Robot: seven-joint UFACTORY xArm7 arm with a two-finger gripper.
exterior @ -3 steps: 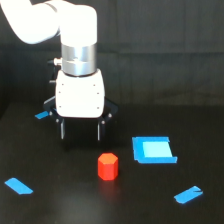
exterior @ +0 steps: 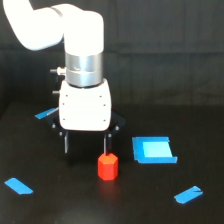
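Observation:
In the camera view a red block point(exterior: 108, 168) with a hexagon-like outline rests on the dark table. My white gripper point(exterior: 86, 146) points downward just behind and to the left of it. Its two dark fingers stand wide apart, with only dark table visible between them. The finger on the right side of the view point(exterior: 105, 145) reaches close to the block's upper edge; whether it touches cannot be told. The block lies outside the gap.
A blue-taped square with a pale light-blue centre point(exterior: 156, 150) lies to the right of the block. Blue tape strips mark the table at the front left point(exterior: 18, 186) and front right point(exterior: 188, 195); another point(exterior: 46, 113) lies farther back. The front middle is clear.
My gripper has come lower in the view and a little to the right, nearer the red block. Its fingers remain apart, and the block has not visibly moved.

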